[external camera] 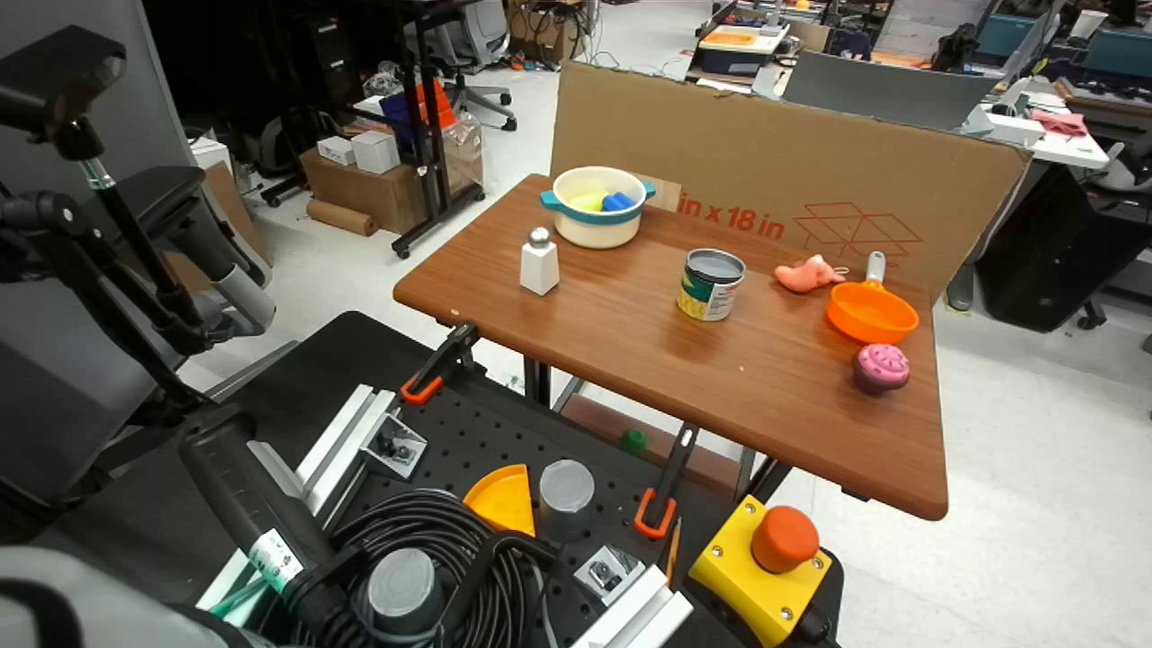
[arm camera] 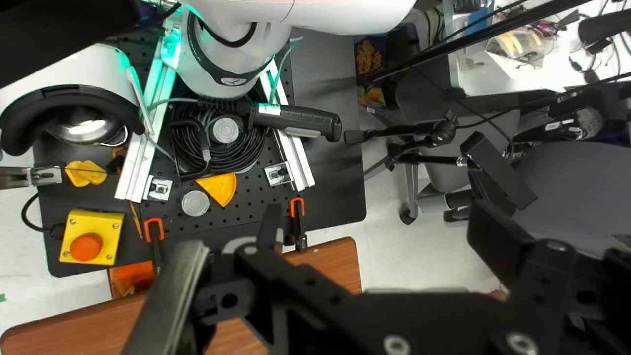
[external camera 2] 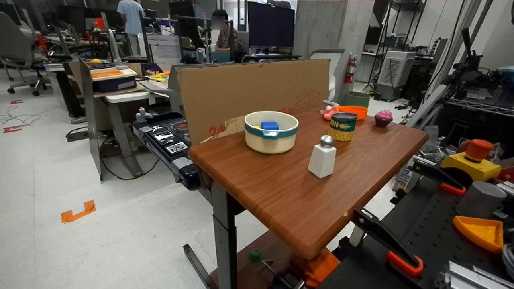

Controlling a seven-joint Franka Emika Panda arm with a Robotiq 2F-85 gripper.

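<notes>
My gripper shows only in the wrist view, its dark fingers (arm camera: 497, 236) spread wide and nothing between them. It is well away from the tabletop objects, which that view does not show. On the brown table (external camera: 648, 356), a cream pot (external camera: 597, 229) with teal handles holds a blue piece (external camera: 616, 202) and a yellow piece (external camera: 589, 201). In front of it a white shaker (external camera: 540, 264) with a silver top stands upright. A corn can (external camera: 710, 285) is near the middle. To the right are a pink-orange toy (external camera: 809, 274), an orange pan (external camera: 872, 311) and a pink-topped cupcake (external camera: 881, 368).
A cardboard panel (external camera: 778, 162) walls off the table's far side. Two clamps, one at the left (external camera: 438, 365) and one at the right (external camera: 667, 481), grip the near edge. A yellow box with a red button (external camera: 785, 539) sits beside it. The table's front middle is bare.
</notes>
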